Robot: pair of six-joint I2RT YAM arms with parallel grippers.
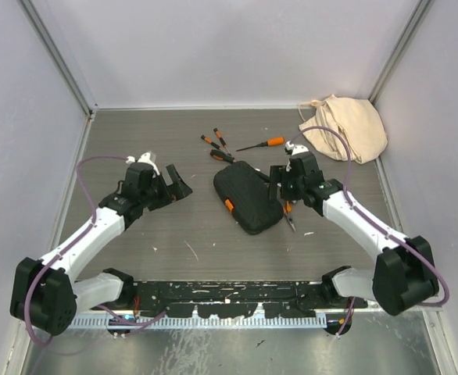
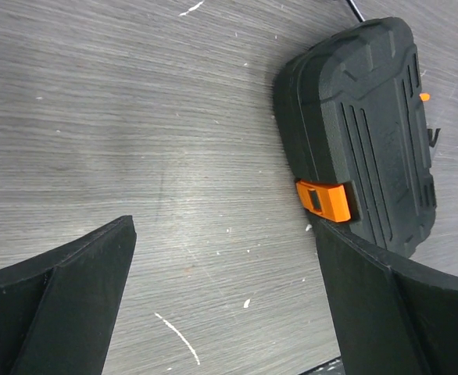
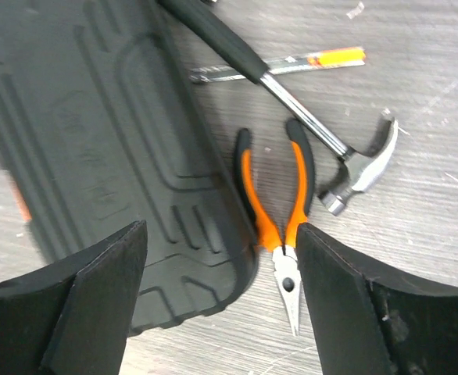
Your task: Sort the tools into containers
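A black tool case (image 1: pixel 245 199) with an orange latch (image 2: pixel 330 201) lies mid-table, angled. Along its right side, in the right wrist view, lie orange-black pliers (image 3: pixel 298 184), a hammer (image 3: pixel 356 168) and a yellow-tipped blade-like tool (image 3: pixel 323 58). Screwdrivers (image 1: pixel 274 141) and other small orange-handled tools (image 1: pixel 219 137) lie behind the case. My left gripper (image 1: pixel 178 181) is open and empty above the left of the table. My right gripper (image 1: pixel 280 181) hangs over the case's right side, fingers apart, nothing seen between them but the case's edge, pliers and table below.
A folded beige cloth bag (image 1: pixel 345 125) lies at the back right. The left part of the table (image 1: pixel 119 250) is clear. Walls border the table at back and sides.
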